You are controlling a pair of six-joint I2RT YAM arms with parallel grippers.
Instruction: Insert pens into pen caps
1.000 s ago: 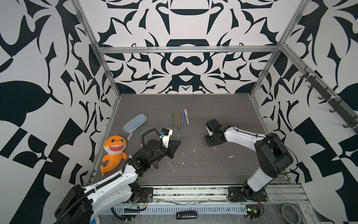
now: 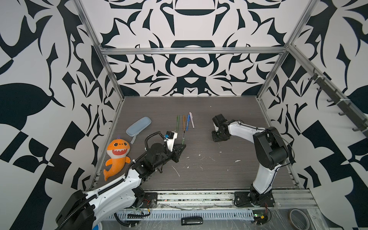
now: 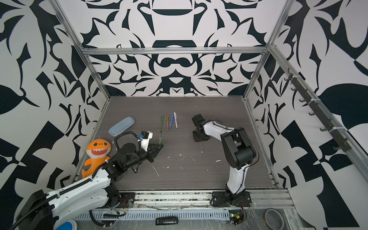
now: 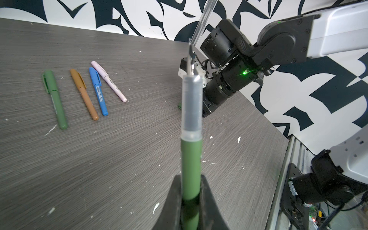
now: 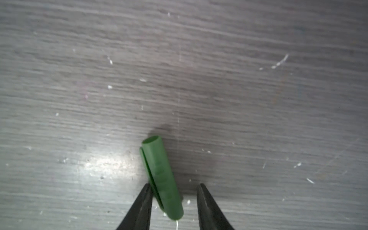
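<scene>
An uncapped green pen (image 4: 190, 161) stands upright, tip up, with my left gripper shut on its barrel. A green cap (image 5: 163, 176) lies on the table below my right gripper, between and just ahead of its open fingertips. Four capped pens lie in a group toward the back: green (image 4: 55, 99), brown (image 4: 83, 94), blue (image 4: 98, 92) and pink (image 4: 109, 80).
A light blue case (image 2: 138, 124) lies at the back left, with an orange shark toy (image 2: 117, 153) in front of it. The table (image 2: 230, 172) is mostly clear at centre and right, apart from small white scraps.
My right gripper and arm have moved toward the back of the table. The left arm and the pens have stayed where they were.
</scene>
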